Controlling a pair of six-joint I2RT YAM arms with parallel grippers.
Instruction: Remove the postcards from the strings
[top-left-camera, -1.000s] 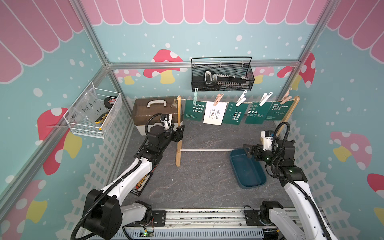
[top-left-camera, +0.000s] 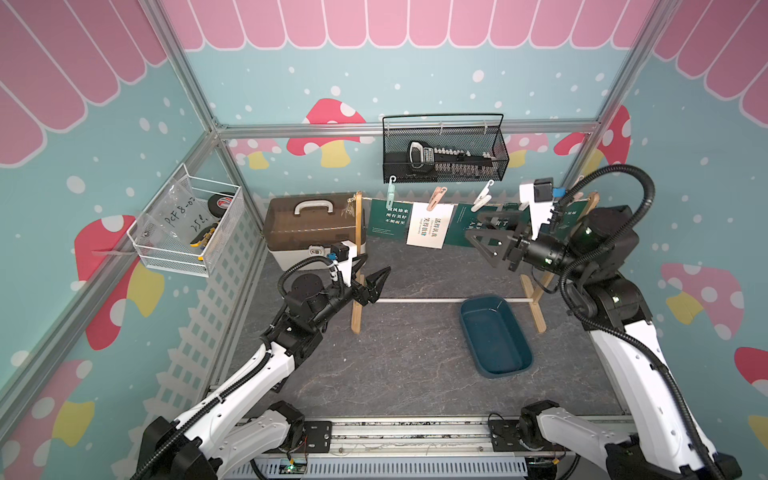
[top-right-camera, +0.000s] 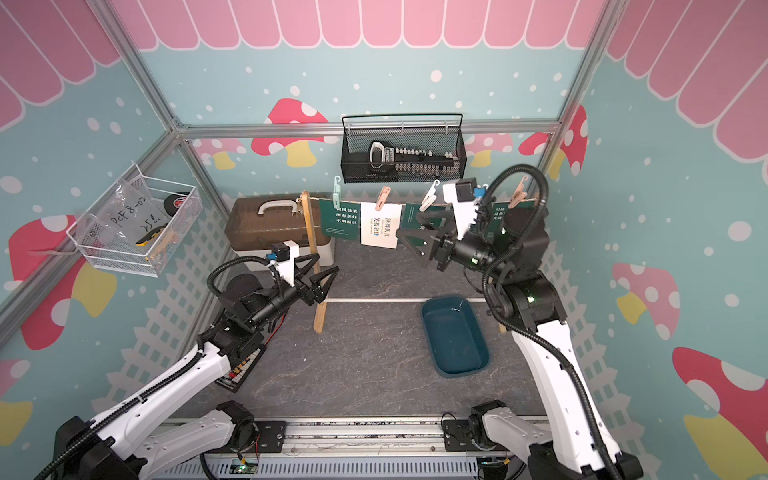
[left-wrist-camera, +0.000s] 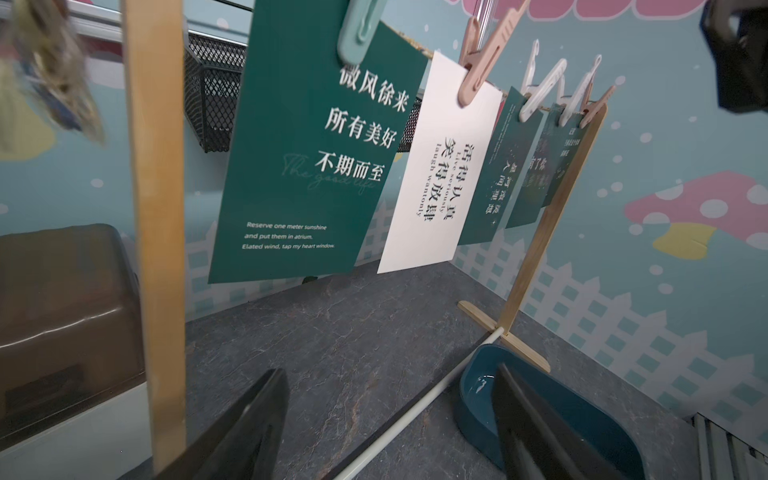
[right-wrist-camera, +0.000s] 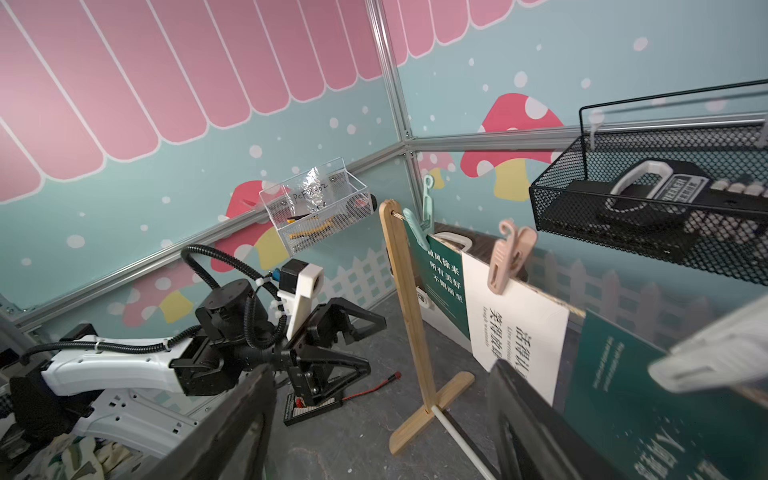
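Observation:
Several postcards hang from a string between two wooden posts, each held by a clothespin. The leftmost green postcard (left-wrist-camera: 312, 184) has a mint clothespin (left-wrist-camera: 361, 30); beside it hangs a white postcard (left-wrist-camera: 438, 172) with a pink clothespin (left-wrist-camera: 484, 64). A further green postcard (right-wrist-camera: 640, 392) and its white clothespin (right-wrist-camera: 712, 348) are close in the right wrist view. My left gripper (top-left-camera: 382, 284) is open and empty, low by the left post. Higher up, my right gripper (top-left-camera: 482, 244) is open in front of the right-hand postcards, hiding some of them in the top left view.
A teal bin (top-left-camera: 496, 340) stands on the floor below the right side of the string. The left post (left-wrist-camera: 156, 224) is close to my left gripper. Behind are a brown-lidded box (top-left-camera: 312, 224) and a black wire basket (top-left-camera: 445, 152). Mid-floor is clear.
My right arm has risen from above the teal bin to the level of the postcards, and its fingers have spread. My left gripper has shifted slightly right and downward in view, also opening.

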